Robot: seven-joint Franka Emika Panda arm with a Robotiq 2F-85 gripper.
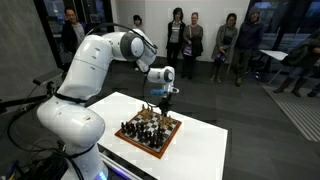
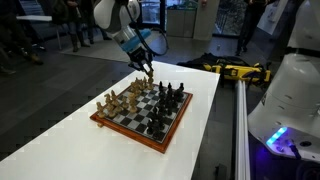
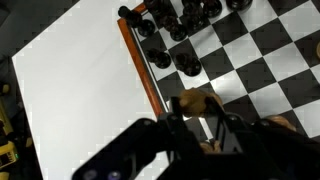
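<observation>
My gripper is shut on a light tan chess piece [image 3: 193,101], whose rounded top shows between the dark fingers in the wrist view. Below it lies the chessboard [image 3: 268,101], its brown rim to the left of the held piece. In exterior view 2 the gripper [image 2: 149,71] hangs over the far edge of the board [image 2: 128,128], on the tan pieces' side. From these views I cannot tell whether the held piece touches the board.
Black pieces [image 2: 155,124] crowd one side of the board; several tan pieces [image 2: 112,104] stand opposite. Bare white tabletop [image 1: 198,142] lies around the board. People [image 1: 193,40] stand behind the table in exterior view 1.
</observation>
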